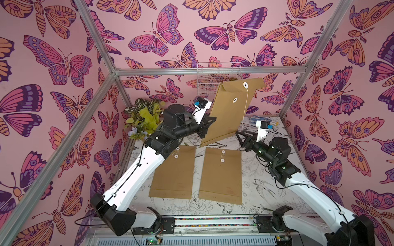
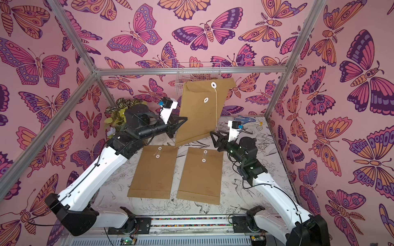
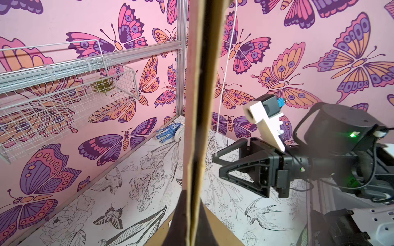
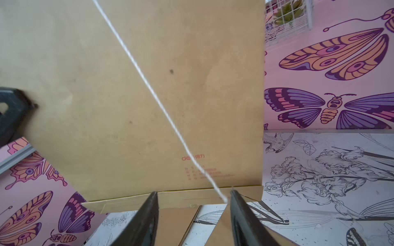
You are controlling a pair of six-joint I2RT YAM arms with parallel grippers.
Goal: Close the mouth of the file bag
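Note:
A kraft file bag (image 1: pixel 225 114) hangs upright in the air, its side edge in my shut left gripper (image 1: pixel 207 123); the left wrist view shows it edge-on (image 3: pixel 195 123). Its flap at the top carries a button (image 2: pixel 213 85), with a second button (image 2: pixel 206 99) below and a white string (image 4: pixel 160 106) dangling down the front. My right gripper faces the bag's lower part with its fingers apart, the string's lower end between or just beyond them.
Two more file bags (image 1: pixel 172 176) (image 1: pixel 220 180) lie flat on the white table with its black line drawings of flowers and birds. Plants (image 1: pixel 145 116) stand at the back left, a wire basket (image 3: pixel 49 106) is on the back wall, and a blue object (image 3: pixel 166 133) lies at the back corner.

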